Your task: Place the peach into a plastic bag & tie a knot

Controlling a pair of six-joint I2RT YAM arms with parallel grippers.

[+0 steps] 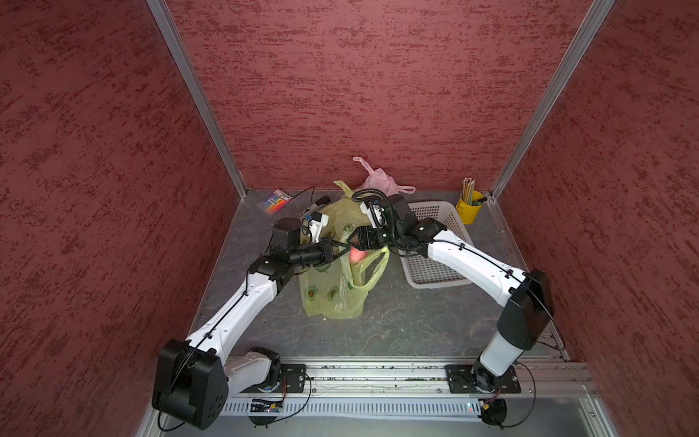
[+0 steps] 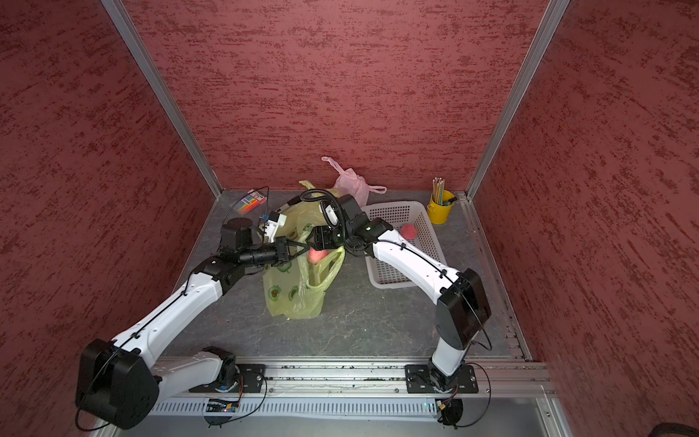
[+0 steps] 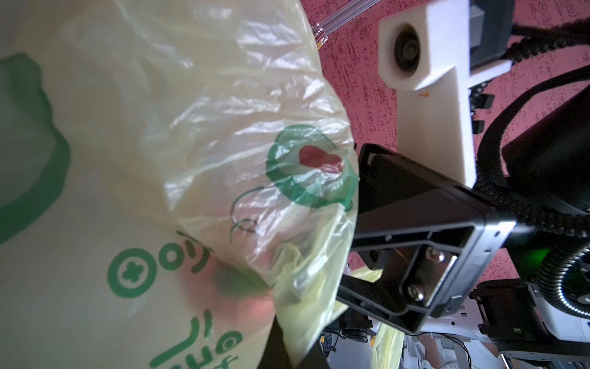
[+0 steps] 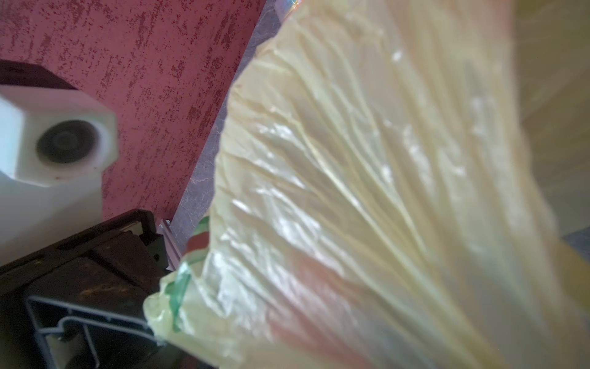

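The yellow-green plastic bag (image 1: 327, 298) stands mid-table, printed with avocados. My left gripper (image 1: 340, 248) is shut at the bag's top, with bag film by its fingertips in the left wrist view. My right gripper (image 1: 353, 239) is at the bag's mouth with the peach (image 1: 357, 254) just below it, partly inside the bag. Whether its fingers still touch the peach is hidden by bag and housing. In the right wrist view the crumpled bag (image 4: 362, 184) covers the fingers.
A white perforated basket (image 2: 386, 279) with another peach (image 2: 408, 231) sits at the right. A pink bag (image 1: 382, 180), a yellow cup of sticks (image 1: 468, 213) and a colourful packet (image 1: 274, 201) stand along the back. The front table is clear.
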